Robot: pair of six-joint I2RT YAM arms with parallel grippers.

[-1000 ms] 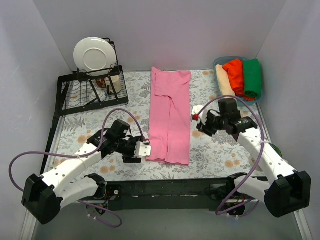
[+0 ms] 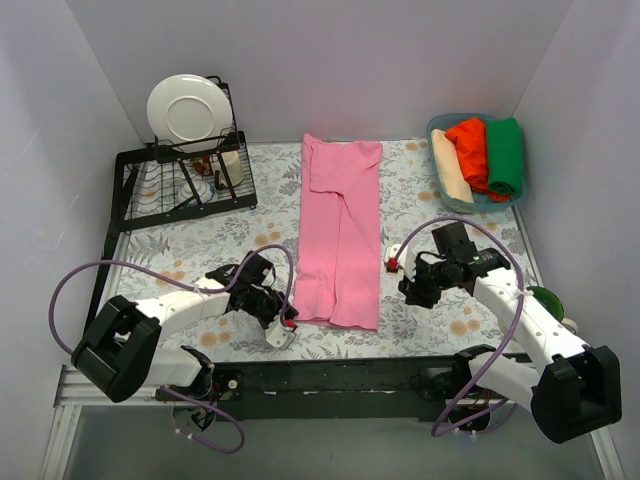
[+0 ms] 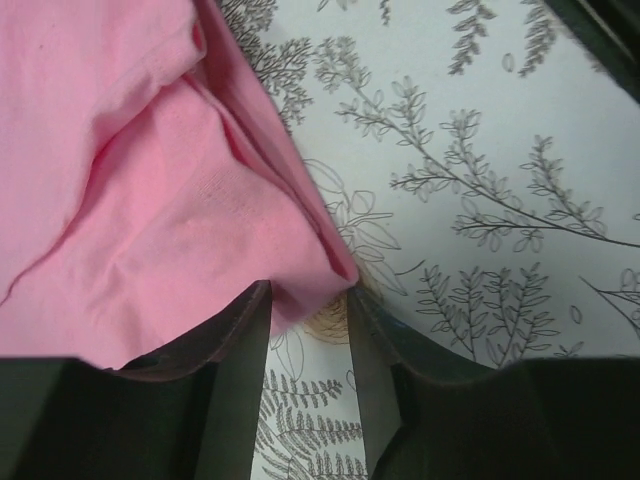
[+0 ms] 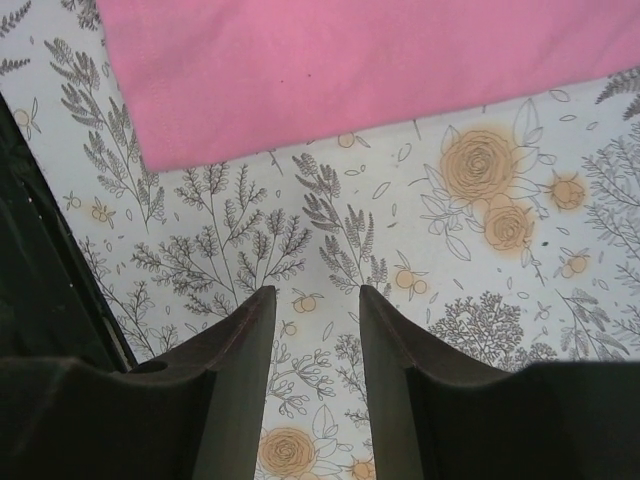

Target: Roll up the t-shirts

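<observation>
A pink t-shirt (image 2: 345, 240), folded into a long strip, lies flat down the middle of the table. My left gripper is part open at the shirt's near left corner; in the left wrist view the corner's tip reaches between its fingertips, with a gap still showing beside the cloth. My right gripper stands open over bare tablecloth to the right of the shirt, nothing between its fingers. The shirt's right edge runs across the top of the right wrist view, apart from those fingers.
Rolled cloths in cream, orange and green (image 2: 505, 157) fill a blue basket (image 2: 438, 183) at the back right. A black dish rack (image 2: 128, 190) with a white plate (image 2: 188, 110) stands at the back left. Patterned tablecloth lies clear on both sides of the shirt.
The left gripper has come down and in to the shirt's near left corner. My right gripper has shifted a little toward the table's near side. The shirt lies about as before.
</observation>
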